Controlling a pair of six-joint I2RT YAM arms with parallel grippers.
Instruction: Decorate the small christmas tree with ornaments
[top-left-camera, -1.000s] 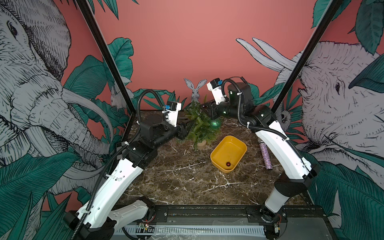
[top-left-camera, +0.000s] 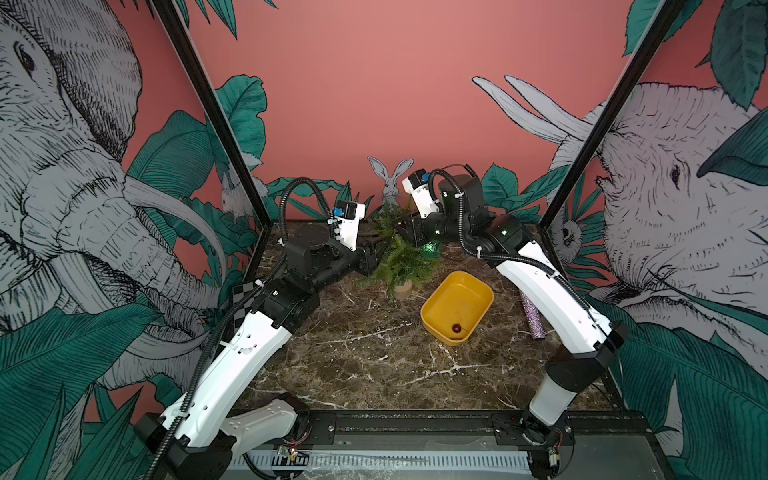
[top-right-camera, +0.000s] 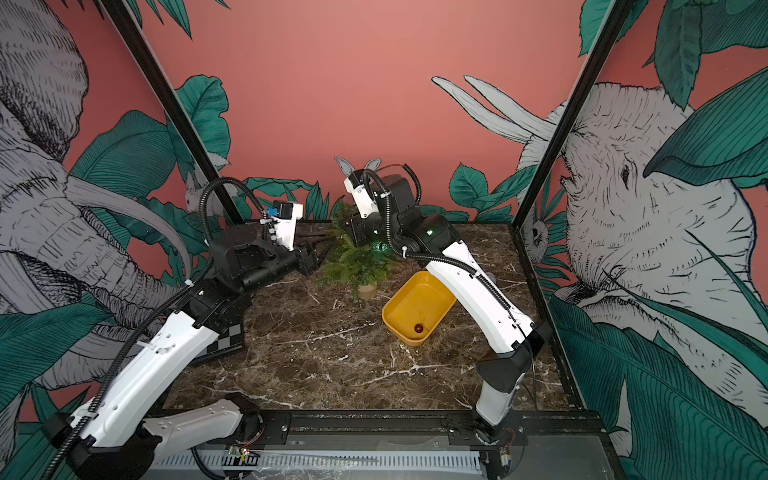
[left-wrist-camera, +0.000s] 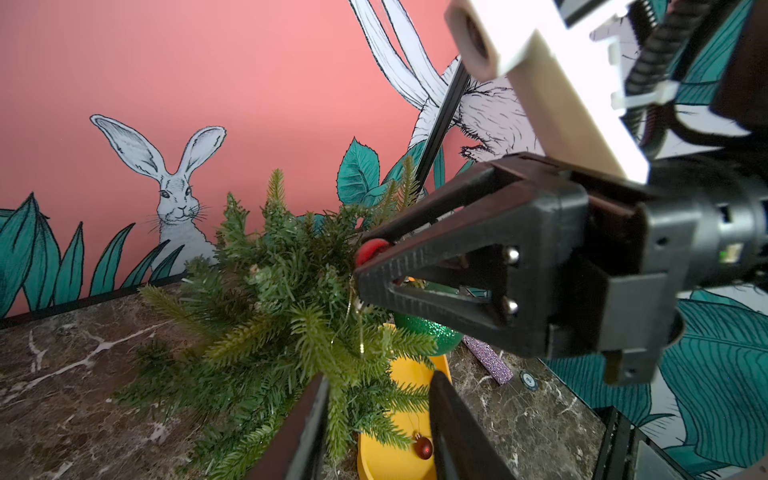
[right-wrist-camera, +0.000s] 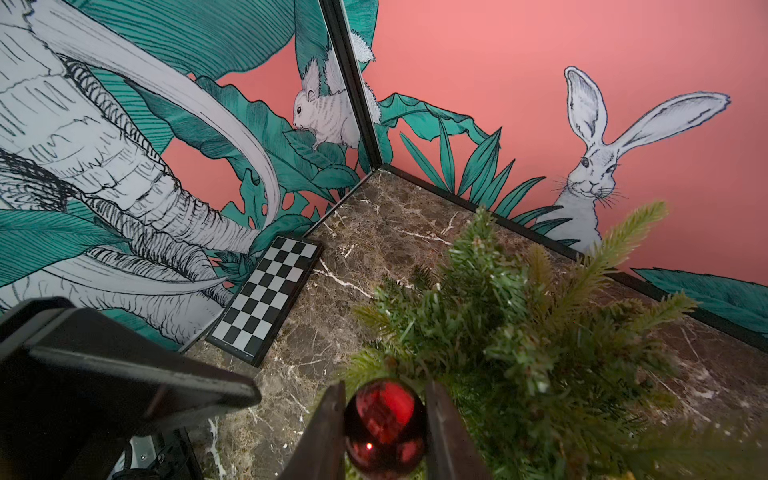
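The small tree (top-left-camera: 397, 264) stands at the back centre in a pot (top-left-camera: 402, 290). My right gripper is shut on a shiny red ornament (right-wrist-camera: 385, 428), held among the upper branches. A green glitter ornament (left-wrist-camera: 428, 334) sits at the tree's right side. My left gripper is at the tree's left, its fingertips blurred and apart in its wrist view, open with nothing visible between them. A dark red ornament (top-left-camera: 457, 328) lies in the yellow bin (top-left-camera: 436, 324).
A checkered board (right-wrist-camera: 264, 300) lies along the left edge. A pink glittery roll (top-left-camera: 533, 317) lies at the right. The front of the marble table (top-left-camera: 360, 372) is clear.
My right gripper has moved slightly left and toward the viewer over the tree, partly covering the green ornament. My left arm has shifted very slightly to the right.
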